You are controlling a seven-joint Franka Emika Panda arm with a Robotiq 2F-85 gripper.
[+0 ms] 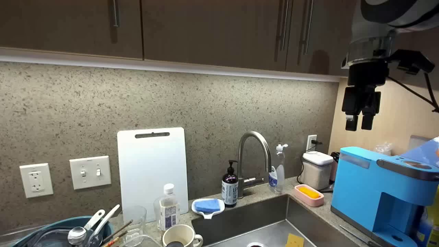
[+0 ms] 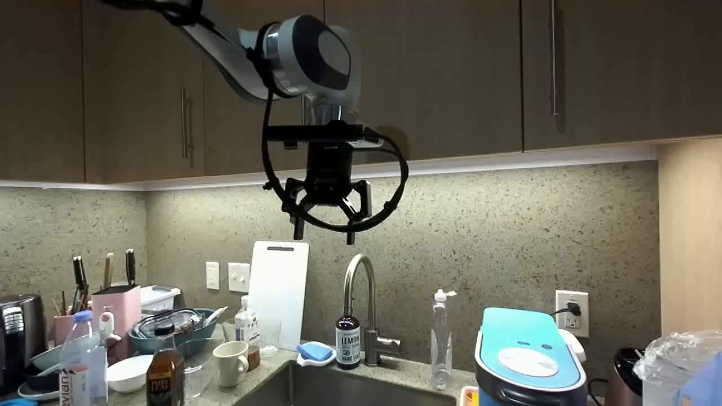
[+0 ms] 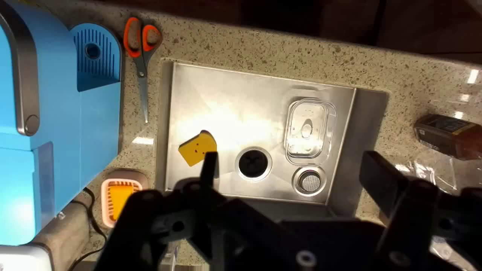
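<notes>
High above the sink, my gripper [image 2: 325, 238] points downward with its two fingers spread wide apart and nothing between them. In the wrist view the same gripper is open over the steel sink [image 3: 253, 86]. On the sink floor lie a yellow sponge [image 3: 199, 148], at the left of the drain [image 3: 253, 163], and a clear rectangular glass container [image 3: 308, 128] at the right. A small round strainer [image 3: 310, 181] rests just below that container in the image. None of these is near the fingers' height.
A blue coffee machine [image 1: 362, 185] stands right of the sink, with orange-handled scissors [image 3: 141, 63] beside it. The faucet [image 1: 255, 140], soap bottle [image 1: 230, 185] and clear bottle [image 1: 279, 168] rise along the back edge. Dishes and a white mug [image 1: 181, 235] crowd the left counter.
</notes>
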